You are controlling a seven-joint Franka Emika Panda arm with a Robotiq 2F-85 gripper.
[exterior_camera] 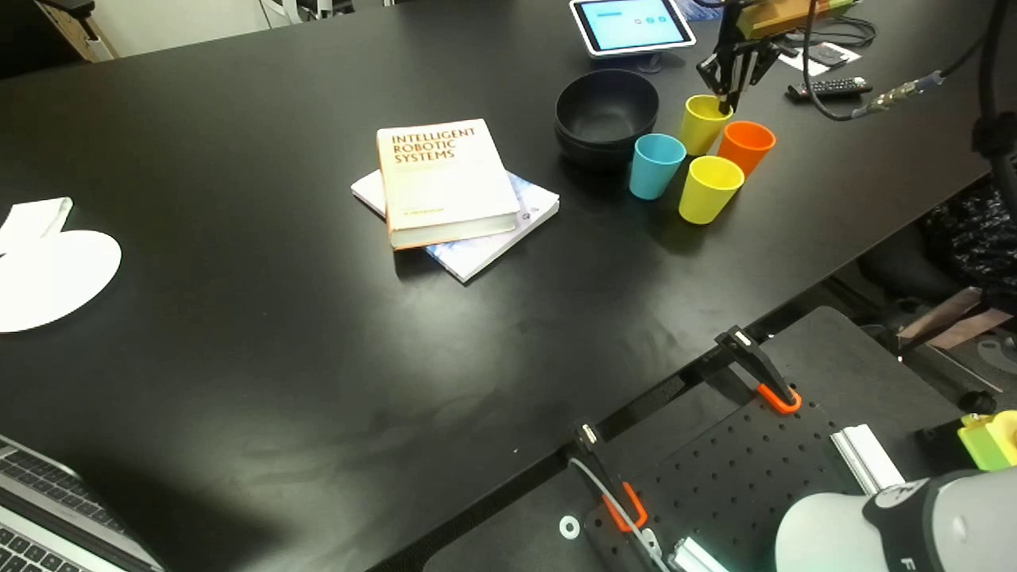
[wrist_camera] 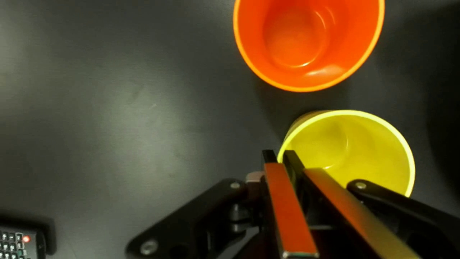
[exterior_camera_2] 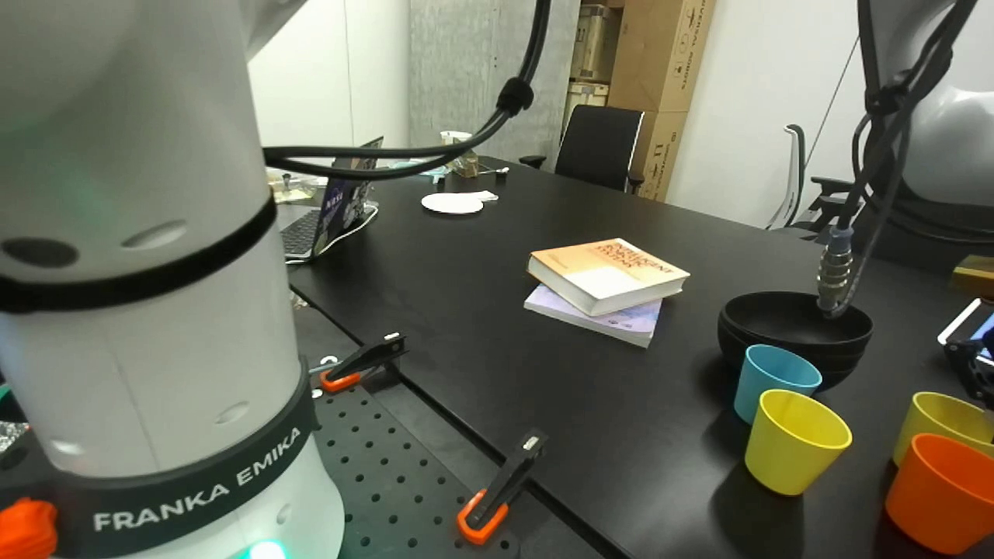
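My gripper (exterior_camera: 727, 103) is at the far right of the table, shut on the rim of the farther yellow cup (exterior_camera: 700, 132). In the wrist view, the fingertips of the gripper pinch the cup's left edge, one on each side of its wall. The yellow cup (wrist_camera: 366, 151) appears upright, its inside empty. Beside it, apart from it, stands an empty orange cup (wrist_camera: 297, 39). A second yellow cup (exterior_camera: 703, 195) and a blue cup (exterior_camera: 655, 171) stand nearer. Exterior view 2 cuts off most of the gripper at its right edge.
Black bowls (exterior_camera: 601, 143) sit left of the cups, close to the blue one. A tablet (exterior_camera: 634, 24) on a stand is behind, and a remote (exterior_camera: 829, 87) lies to the right. Two stacked books (exterior_camera: 448, 181) are farther left. Open table lies in front.
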